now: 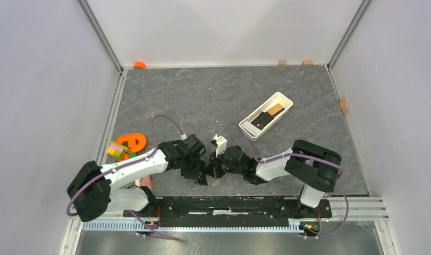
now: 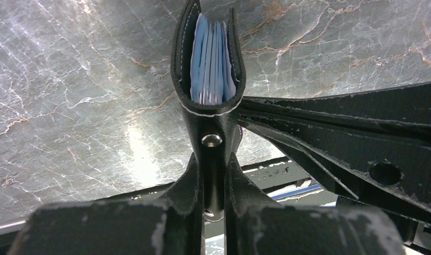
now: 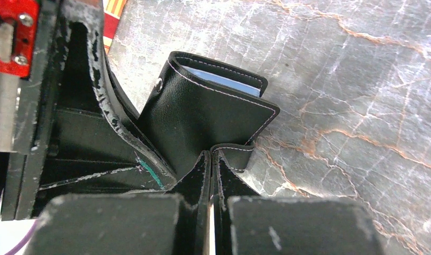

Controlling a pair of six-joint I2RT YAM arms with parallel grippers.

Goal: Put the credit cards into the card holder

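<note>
The black card holder [image 2: 208, 125] stands on edge in the left wrist view, its stitched mouth facing away, with several blue-white cards [image 2: 209, 64] inside. My left gripper is shut on its lower part, below a metal snap. From the right, my right gripper's dark fingers [image 2: 287, 114] reach the holder's side. In the right wrist view the right gripper is shut, its tips against a small stitched flap [image 3: 234, 154] of the holder; whether the flap is pinched is hard to tell. The top view shows only the holder's end [image 1: 201, 181].
A white tray [image 1: 245, 121] with black, tan and pale items sits at the back right. On the left lie an orange ring-shaped object [image 1: 140, 139], colourful blocks [image 1: 116, 150] and a reddish item [image 1: 146, 181]. The table's back is otherwise clear.
</note>
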